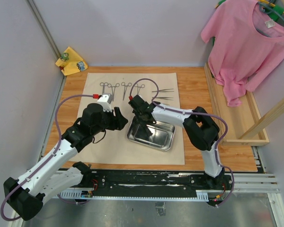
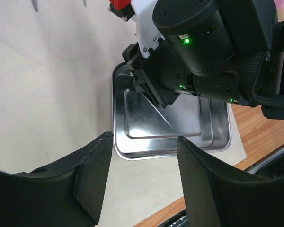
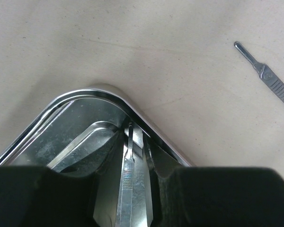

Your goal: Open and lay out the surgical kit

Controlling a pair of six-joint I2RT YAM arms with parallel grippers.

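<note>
My right gripper is down in the steel tray (image 2: 114, 113), its open fingers straddling a slim scalpel handle (image 3: 126, 191) along the tray's inner edge. A second scalpel handle (image 3: 274, 82) lies on the cream cloth outside the tray. My left gripper hangs open over the cloth left of the tray, with nothing between its fingers. Scissor-like instruments (image 1: 125, 86) lie in a row along the back of the cloth (image 1: 99, 146), with thin tweezer-like tools (image 1: 163, 90) to their right.
A wooden rack (image 1: 248, 139) with a pink shirt (image 1: 241, 52) stands at the right. A yellow cloth (image 1: 73, 64) lies at the back left corner. The front-left area of the cream cloth is clear.
</note>
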